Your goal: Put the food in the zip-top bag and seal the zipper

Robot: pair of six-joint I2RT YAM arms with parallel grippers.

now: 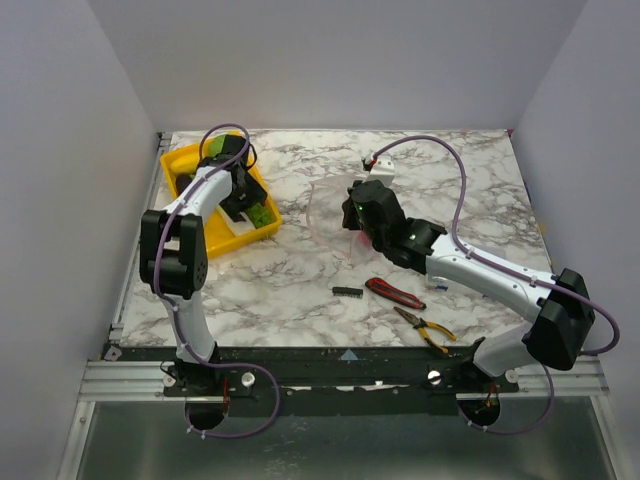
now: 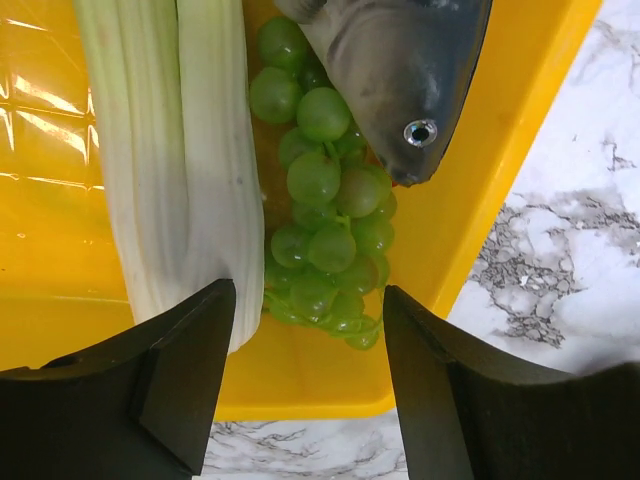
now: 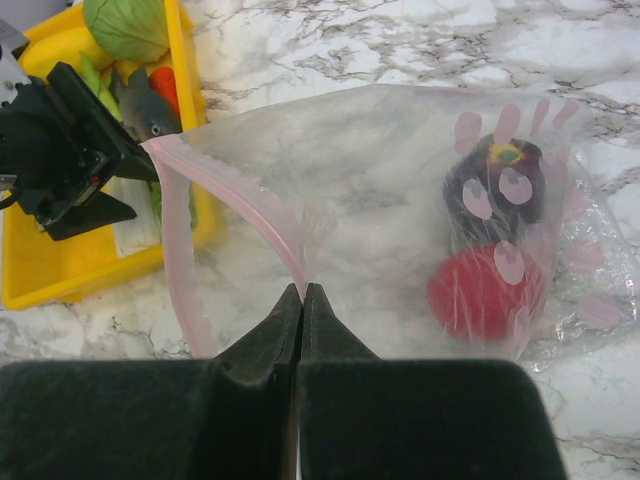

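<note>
A clear zip top bag with a pink zipper edge lies on the marble table, its mouth spread apart toward the left. Inside it, at the far end, are a dark purple round item and a red one. My right gripper is shut on the bag's pink rim. Over the yellow basket, my left gripper stands part open with nothing between its fingers. Below it in the left wrist view are green grapes, pale celery and a fish head.
A green cabbage sits at the basket's far end. In front of the bag lie a red utility knife, a black bar and yellow-handled pliers. Bare table separates basket and bag.
</note>
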